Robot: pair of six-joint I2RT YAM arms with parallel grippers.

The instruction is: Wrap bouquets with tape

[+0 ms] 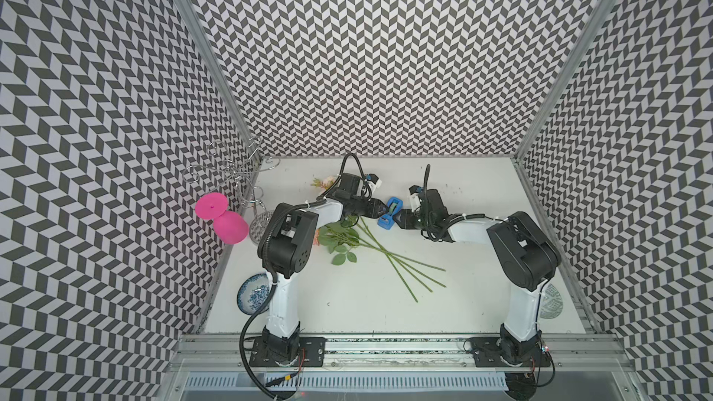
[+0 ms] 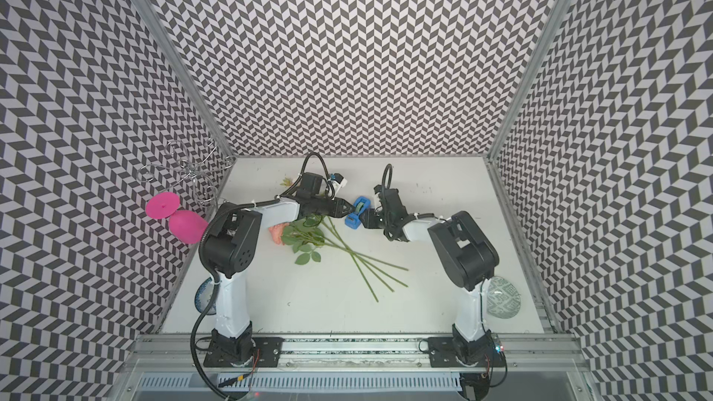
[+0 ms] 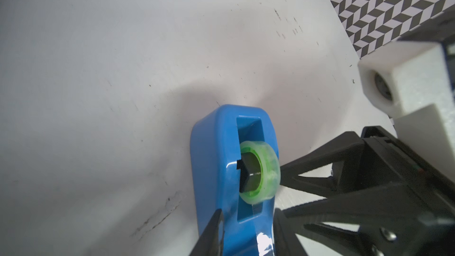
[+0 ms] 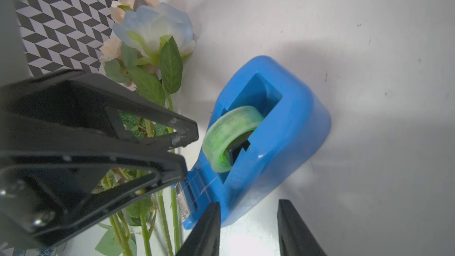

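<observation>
A blue tape dispenser (image 3: 208, 161) with a roll of green tape (image 3: 267, 170) stands on the white table between my two grippers. My left gripper is part open, its fingertips at the dispenser's near end in the left wrist view. From the other side, my right gripper has its fingers spread beside the dispenser's cutter end, with a gap between them. Whether either one touches the dispenser cannot be made out. The bouquet, with a pale blue flower (image 4: 158, 28), leaves (image 2: 300, 241) and long green stems (image 1: 397, 260), lies partly under my left arm.
A pink vase-like object (image 1: 230, 227) and a wire rack (image 1: 241, 170) stand at the left. A blue patterned bowl (image 1: 254, 293) sits at front left, a pale patterned dish (image 2: 503, 297) at front right. The front middle of the table is clear but for the bouquet's stem ends.
</observation>
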